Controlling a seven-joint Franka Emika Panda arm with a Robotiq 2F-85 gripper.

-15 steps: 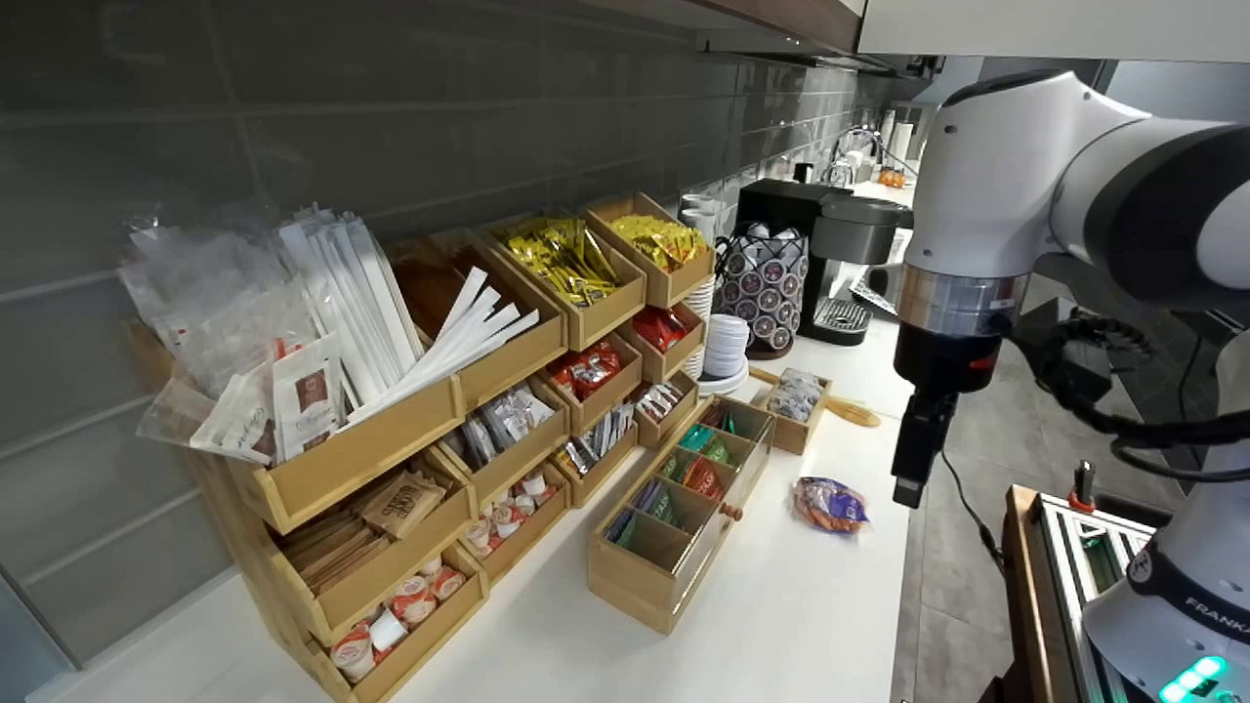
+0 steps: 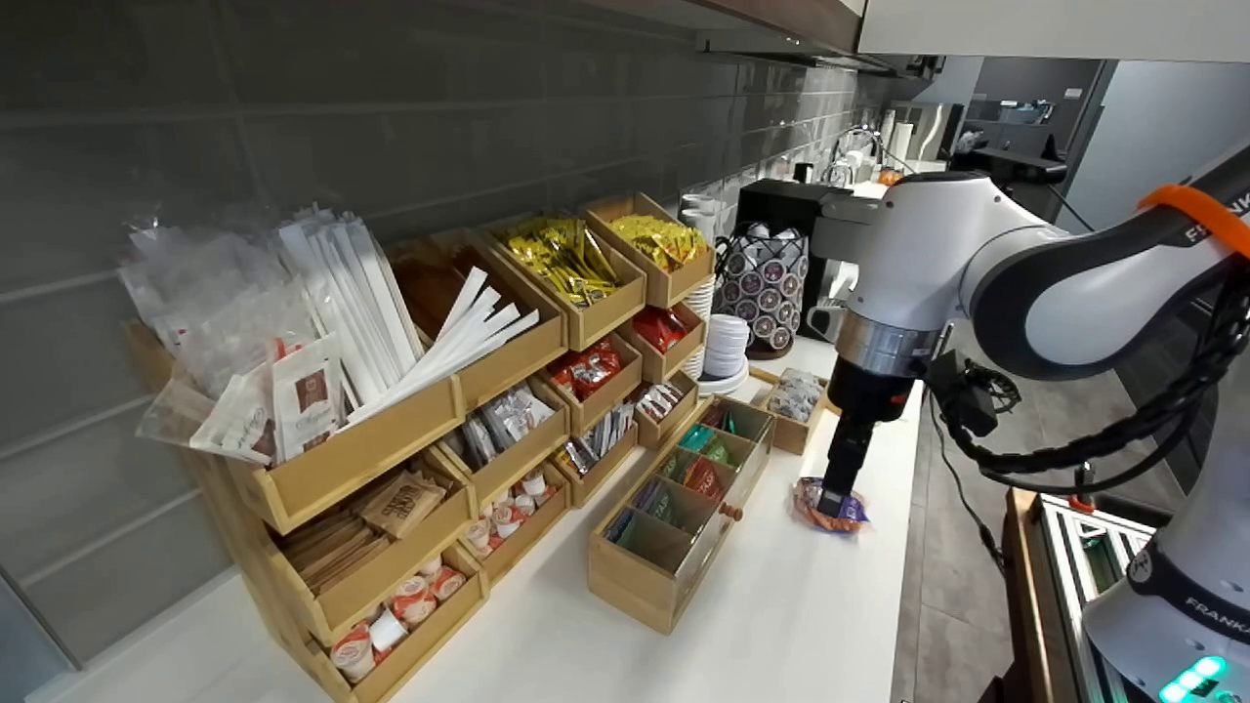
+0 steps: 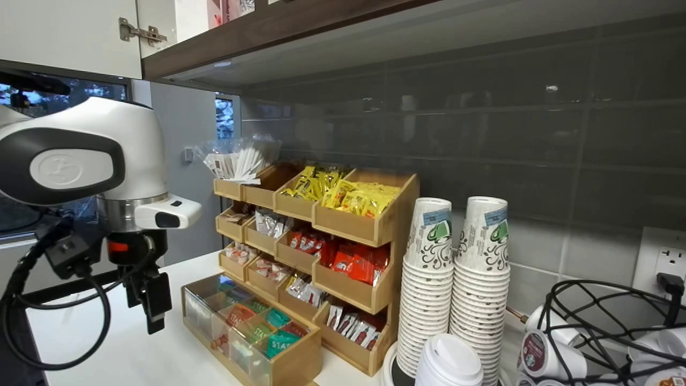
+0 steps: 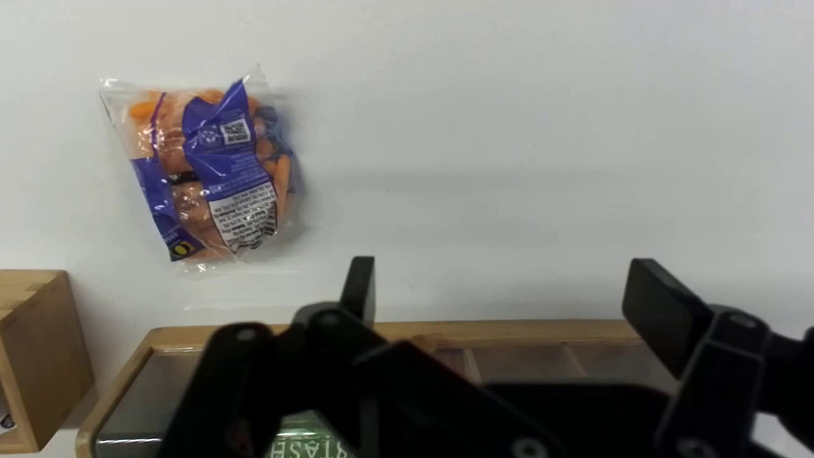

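Observation:
A clear plastic bag of carrots with purple print (image 4: pixel 215 164) lies flat on the white counter, at the upper left of the wrist view. My gripper stands open, its two black fingers wide apart, with only bare counter and the edge of the tea box showing between them. In exterior view 1 the gripper (image 2: pixel 834 502) overlaps part of the bag (image 2: pixel 809 502), yet the wrist view shows the bag off to the side of the fingers. Exterior view 2 shows the gripper (image 3: pixel 155 325) above the counter, in front of the clear-lidded wooden tea box (image 3: pixel 299 360).
A tiered wooden rack (image 2: pixel 428 410) of condiment packets and creamers lines the wall. Behind the tea box sits a small wooden bin (image 2: pixel 792 435). Stacked paper cups (image 3: pixel 424 289) stand beside the rack. Free counter (image 2: pixel 809 609) stretches along the front.
My arm has swung left across exterior view 1, from over the counter's outer edge to above the counter by the bag. The carrot bag has not visibly moved.

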